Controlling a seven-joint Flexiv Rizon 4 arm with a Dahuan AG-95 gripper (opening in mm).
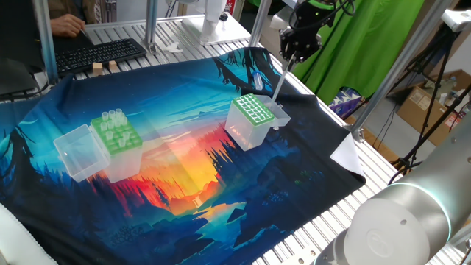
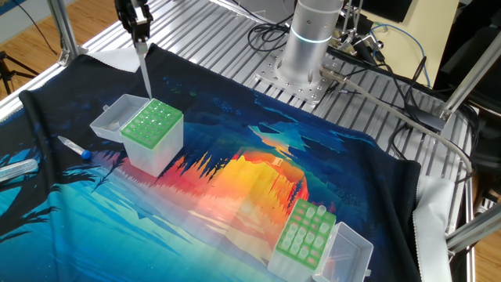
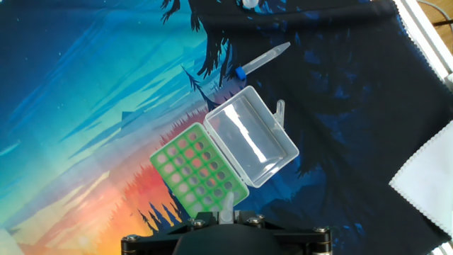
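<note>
My gripper [image 2: 141, 42] is shut on a long, pale pipette tip [image 2: 145, 72], which hangs down narrow end lowest. That end appears close to the lid-side edge of a rack with a green top [image 2: 153, 125]; whether they touch I cannot tell. In the wrist view the tip [image 3: 228, 204] shows foreshortened near a corner of the green grid [image 3: 195, 170], whose holes look empty. A clear lid [image 3: 253, 138] stands open on this rack. A second green-topped rack [image 1: 116, 136] holds several clear tips [image 1: 113, 118] standing upright, with its own lid [image 1: 79, 152] open.
A clear tube with a blue cap [image 3: 263, 61] lies on the cloth beyond the open lid. The printed cloth [image 1: 199, 169] is bare between the two racks. A person's hand [image 1: 68, 26] rests by a keyboard [image 1: 99, 55] at the far side.
</note>
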